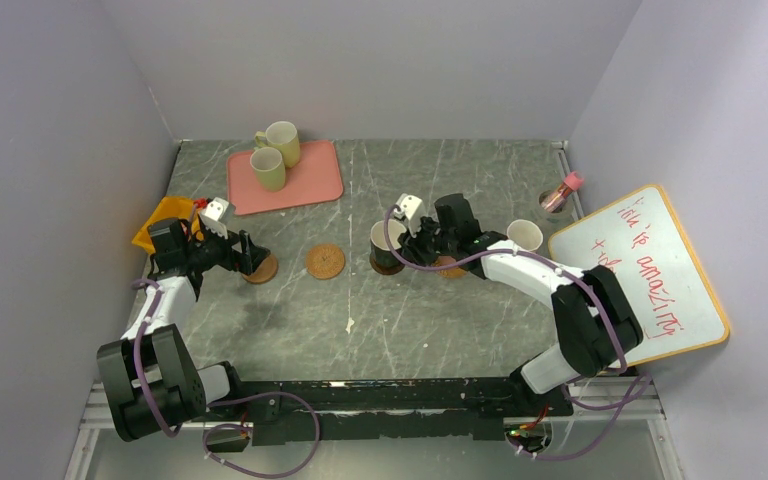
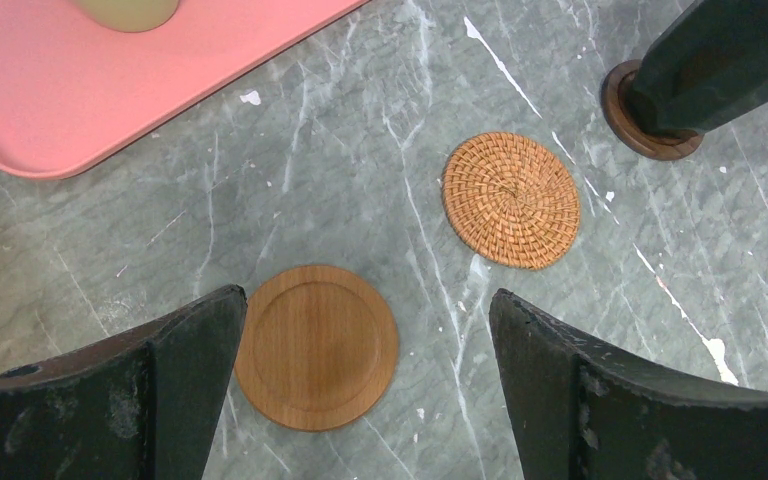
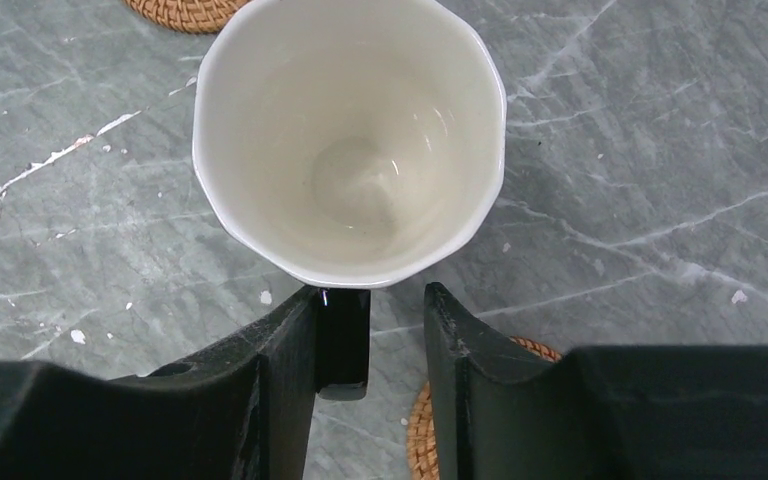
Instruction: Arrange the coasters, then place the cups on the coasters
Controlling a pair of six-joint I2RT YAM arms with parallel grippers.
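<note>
A dark green cup with a cream inside [image 3: 350, 150] stands upright on a dark wooden coaster [image 2: 657, 140], right of centre in the top view. Its dark handle [image 3: 344, 345] lies between the fingers of my right gripper, close against the left finger, with a clear gap to the other one. The right fingers stand apart and are not clamped on it. Over a round light wooden coaster [image 2: 317, 350] at the left, my left gripper is open and empty. A woven coaster [image 2: 512, 200] lies bare between the two wooden ones.
A pink tray [image 1: 310, 185] holds two pale green cups at the back left. Beside the left arm is a yellow bin [image 1: 165, 212]. Another woven coaster [image 3: 422, 435] lies under the right gripper, and a white cup [image 1: 524, 235] stands farther right. The front middle is bare.
</note>
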